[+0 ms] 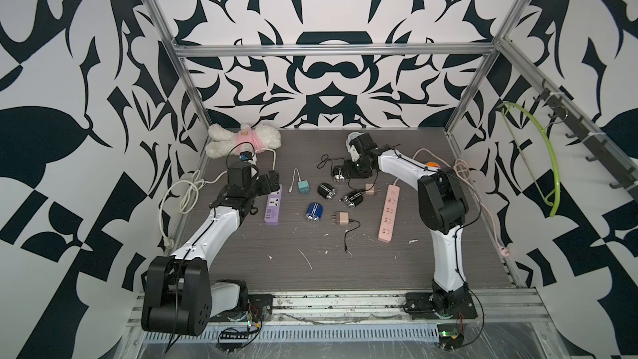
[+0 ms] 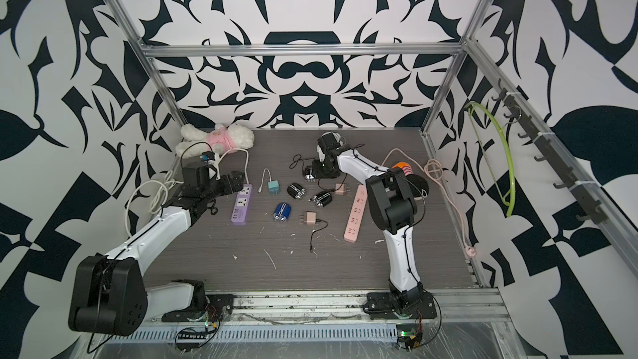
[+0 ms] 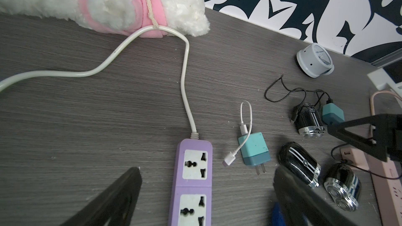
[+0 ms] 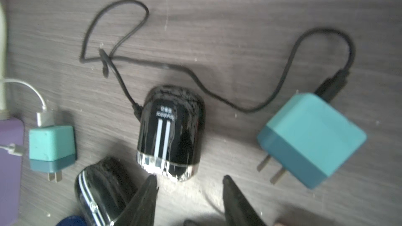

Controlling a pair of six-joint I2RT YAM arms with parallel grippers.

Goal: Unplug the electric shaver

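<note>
A black shaver with a silver lower rim lies ahead of my right gripper, in the upper middle of the table. Its black cable loops away and joins a teal adapter, whose prongs are bare. The cable's other end meets the shaver's left side. My right gripper hovers over the table, fingers apart and empty. Two more black shavers lie nearby, one with a black cable against it. Open and empty, my left gripper is above the purple power strip.
A second teal adapter with a white cable sits beside the purple strip. A blue shaver, a pink adapter and a pink power strip lie closer in. A plush toy is at the back left. The front table is clear.
</note>
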